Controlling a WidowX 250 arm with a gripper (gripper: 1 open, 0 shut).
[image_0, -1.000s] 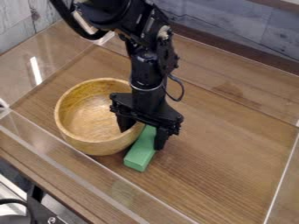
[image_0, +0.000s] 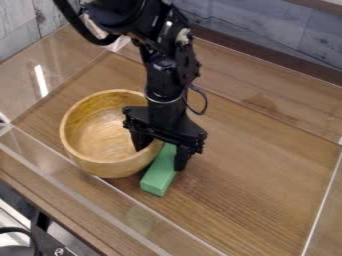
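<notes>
My black gripper (image_0: 163, 140) hangs low over the right side of a yellow bowl (image_0: 94, 129) and the upper end of a green rectangular block (image_0: 159, 177). The block lies on the wooden table just right of the bowl, angled toward the lower left. The gripper's fingers are dark and partly overlap the block's upper end, so whether they hold it cannot be told.
The wooden table (image_0: 261, 160) is clear to the right and at the back left. Pale walls or rims edge it at the back and right. Black cables lie at the lower left corner, outside the table.
</notes>
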